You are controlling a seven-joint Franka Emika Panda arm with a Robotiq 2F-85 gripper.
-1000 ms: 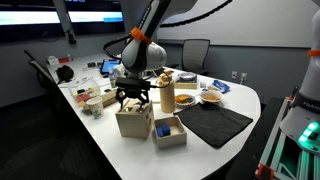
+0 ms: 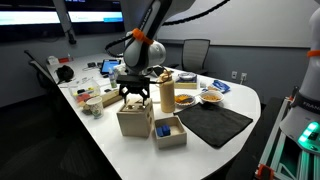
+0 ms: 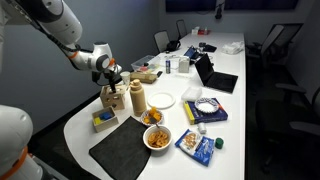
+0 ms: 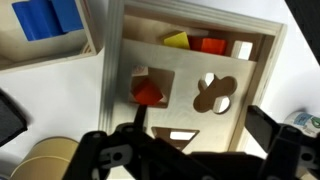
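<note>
A pale wooden box (image 2: 133, 121) with cut-out shapes in its lid stands on the white table. In the wrist view my gripper is above that lid (image 4: 188, 75), its fingers wide apart and nothing held between them. Close to the tip of the left-hand finger, a red block (image 4: 147, 93) shows at the lid; whether it rests on top or sits in a hole is unclear. Through an open strip of the box, a yellow block (image 4: 178, 40) and another red piece (image 4: 213, 46) are visible. The exterior view 1 has my gripper (image 2: 136, 91) just over the box.
Beside the box is a wooden tray (image 2: 171, 143) containing blue blocks (image 4: 50, 17). A tan bottle (image 2: 167, 97) rises close behind. To the right lies a black mat (image 2: 216, 121), with bowls (image 3: 157, 138) and a snack packet (image 3: 195, 147) farther along.
The arm and gripper have shifted slightly to the right and up over the box in exterior view 1. The box, tray and bottle appear unmoved.
</note>
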